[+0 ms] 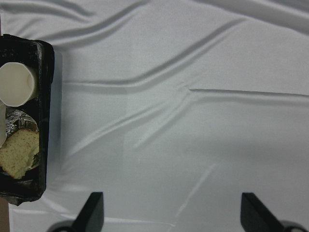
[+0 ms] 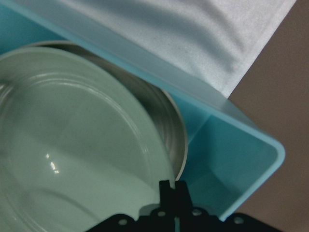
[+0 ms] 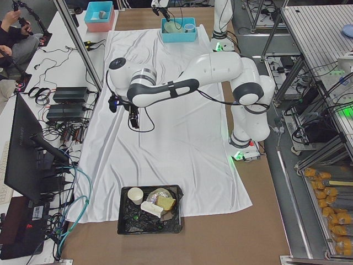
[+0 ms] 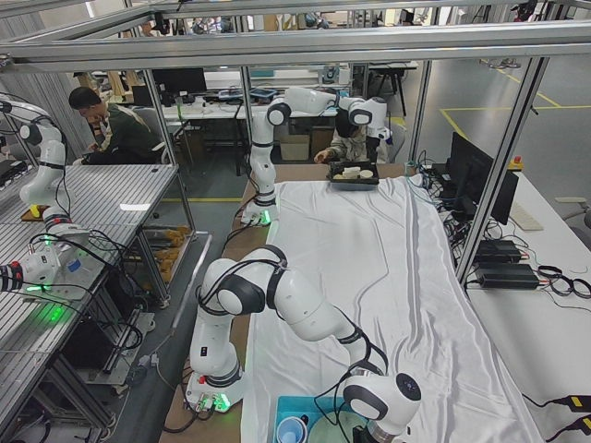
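A black tray (image 3: 129, 221) holds a white cup (image 3: 135, 194), foil, bread (image 1: 19, 152) and a white item. My left gripper (image 3: 124, 113) hangs above the white cloth, away from the tray; in the left wrist view its fingers (image 1: 89, 215) are wide open with nothing between. At the other end, a blue bin (image 2: 231, 159) holds a pale green plate (image 2: 77, 130) over a metal dish, plus a blue cup (image 4: 290, 430). My right gripper has its fingertips together at the plate's rim; whether the rim is between them is unclear.
The white cloth (image 3: 160, 149) is clear between tray and bin. A monitor (image 3: 25, 154), cables and metal posts line one side. People sit near the workspace.
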